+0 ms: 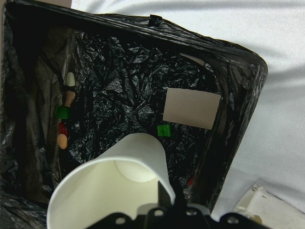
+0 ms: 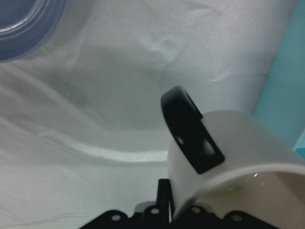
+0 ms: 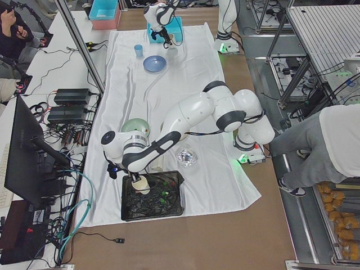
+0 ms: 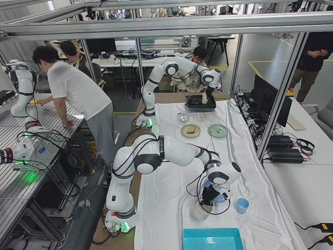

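A white cup, held in my left gripper, hangs over the black bag-lined bin; in the left wrist view small coloured bits and a cardboard piece lie in that bin. My right gripper is shut on another white cup with a black handle or clip, beside the teal tray and blue plate.
A green plate, a beige plate with a yellow item and a clear crumpled dish stand mid-table. A blue cup is near the blue plate. A white packet lies beside the bin.
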